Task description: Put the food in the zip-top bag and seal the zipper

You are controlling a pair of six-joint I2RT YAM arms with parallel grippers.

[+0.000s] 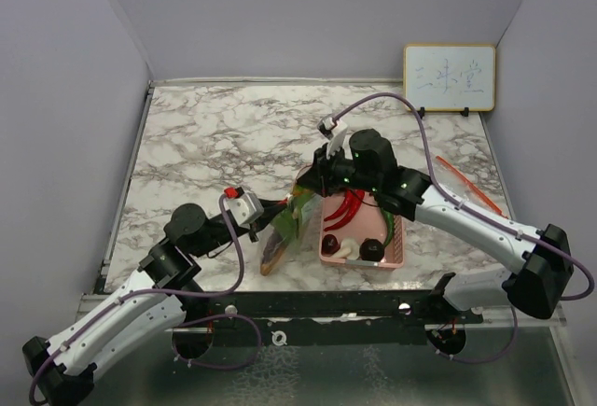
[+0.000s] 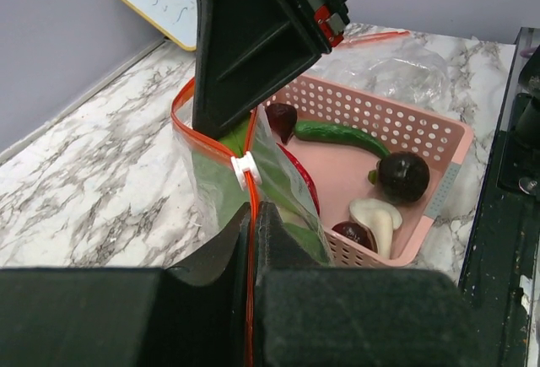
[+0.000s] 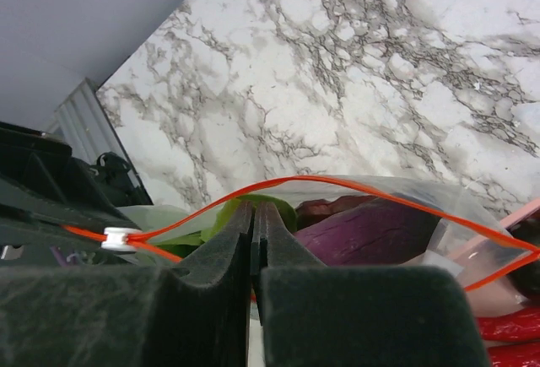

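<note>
The zip top bag (image 1: 289, 233), with greens and a purple vegetable (image 3: 354, 232) inside, stands left of the pink basket. Its orange zipper with white slider (image 2: 245, 170) runs along the top. My left gripper (image 1: 278, 204) is shut on the zipper strip's end beside the slider. My right gripper (image 1: 312, 182) is shut on nothing, its fingertips in the bag's open mouth between the strips; the near strip passes beneath its fingers in the right wrist view. The mouth gapes between the strips there.
The pink basket (image 1: 393, 252) holds red peppers, a cucumber, mushrooms and dark round vegetables. Another bag (image 2: 380, 67) lies at the right. A whiteboard (image 1: 448, 75) stands at the back right. The table's left half is clear.
</note>
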